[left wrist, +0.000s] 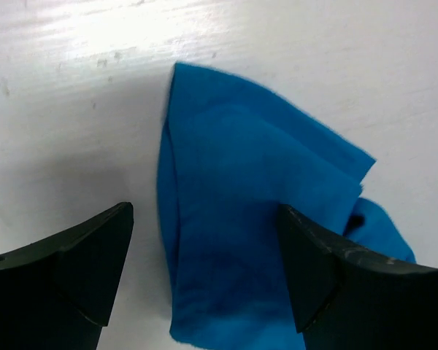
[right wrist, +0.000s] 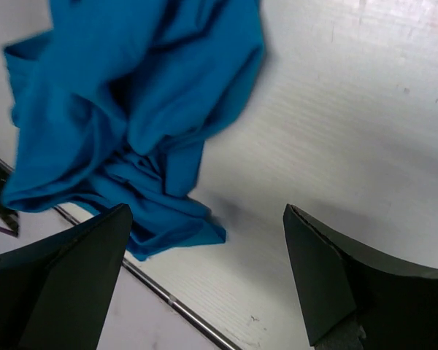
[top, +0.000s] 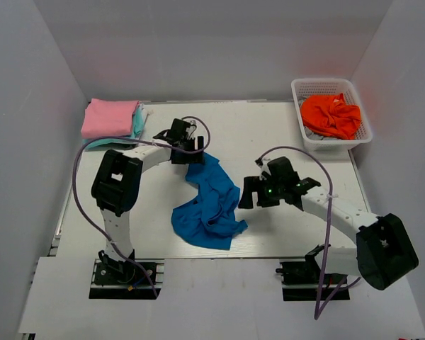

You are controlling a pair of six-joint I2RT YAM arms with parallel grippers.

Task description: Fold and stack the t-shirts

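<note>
A crumpled blue t-shirt (top: 214,198) lies mid-table, its narrow end toward the back and its wider end near the front edge. My left gripper (top: 190,157) is over that back end; in the left wrist view its open fingers (left wrist: 95,270) stand on either side of the cloth (left wrist: 226,160), the right one overlapping it in view. Whether it touches the cloth I cannot tell. Right of the shirt hovers my right gripper (top: 248,193), open with a corner of the shirt and bare table between its fingers. In the right wrist view, the shirt (right wrist: 182,95) lies to the upper left.
At the back left sits a stack of folded shirts, a pink one (top: 110,118) on top. A white basket (top: 297,92) with an orange shirt (top: 331,115) and grey cloth stands at the back right. The table's back middle (top: 248,127) is clear.
</note>
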